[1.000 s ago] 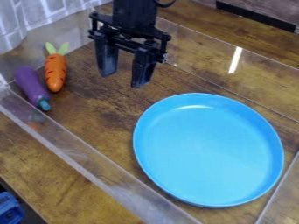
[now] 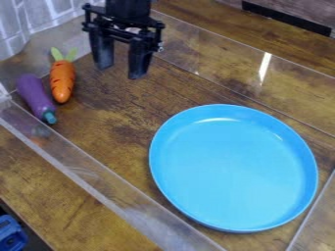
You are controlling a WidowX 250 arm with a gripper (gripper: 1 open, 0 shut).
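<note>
The black gripper [image 2: 120, 47] hangs at the top middle over the wooden floor of the bin, its fingers apart and nothing visible between them. To its lower left lie an orange carrot [image 2: 62, 76] with a green top and, left of that, a purple eggplant [image 2: 35, 96]. A large blue plate [image 2: 233, 166] fills the lower right.
Clear plastic walls [image 2: 78, 176] run along the left and front of the bin. The wood between the vegetables and the plate, and at the upper right, is clear. A blue object [image 2: 10, 235] shows at the bottom left corner, outside the wall.
The gripper has moved up and to the left in the view, toward the back left. The carrot, eggplant and plate have not visibly moved.
</note>
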